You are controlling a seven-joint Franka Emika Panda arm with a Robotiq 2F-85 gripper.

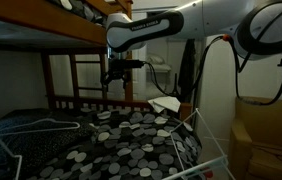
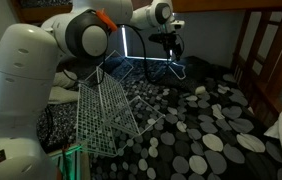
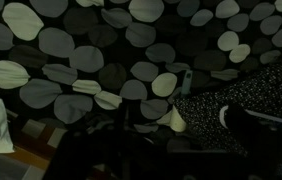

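My gripper (image 1: 116, 78) hangs above the bed with its fingers spread, and it looks open with nothing visible between them. It appears at the top of exterior view 2 (image 2: 171, 42); in the wrist view the fingers are too dark to make out well. Below lies a dark bedspread (image 1: 111, 160) with grey and pale dots. A dark speckled cloth (image 3: 216, 115) lies on it with a white hanger (image 1: 41, 124). Beside the cloth are a small grey-green object (image 3: 187, 82) and a pale cone-like thing (image 3: 176, 121).
A white wire rack (image 2: 106, 112) stands close to the arm base; in exterior view 1 only its edge wires show. A white cloth (image 1: 166, 104) lies at the bed's edge by the wooden rails (image 2: 266, 65). A yellow armchair (image 1: 263, 140) stands right. An upper bunk (image 1: 41, 25) overhangs.
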